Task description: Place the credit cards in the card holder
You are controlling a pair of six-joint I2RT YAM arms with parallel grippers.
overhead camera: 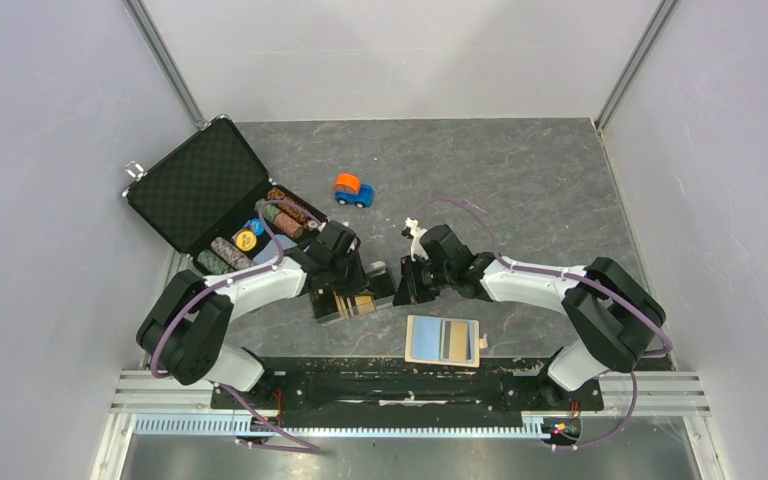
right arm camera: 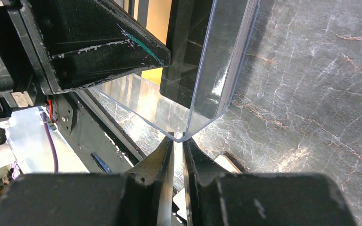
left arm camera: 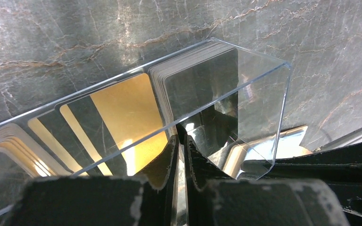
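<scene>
A clear plastic holder (left arm camera: 264,103) lies on the table with cards standing in it in rows: dark cards (left arm camera: 200,75), a gold card (left arm camera: 129,103) and dark ones with gold stripes (left arm camera: 61,136). My left gripper has its fingertips near together at the front wall by the dark stack. Whether something thin is between them is hard to see. At the holder's right end, my right gripper is shut on its clear corner. From above, both arms partly cover the holder (overhead camera: 350,308).
A pale tray (overhead camera: 442,362) with blue and tan flat pieces lies in front of the right arm. An open black case (overhead camera: 200,185) of chips stands at the back left, a toy truck (overhead camera: 355,192) behind the arms. The table's back right is clear.
</scene>
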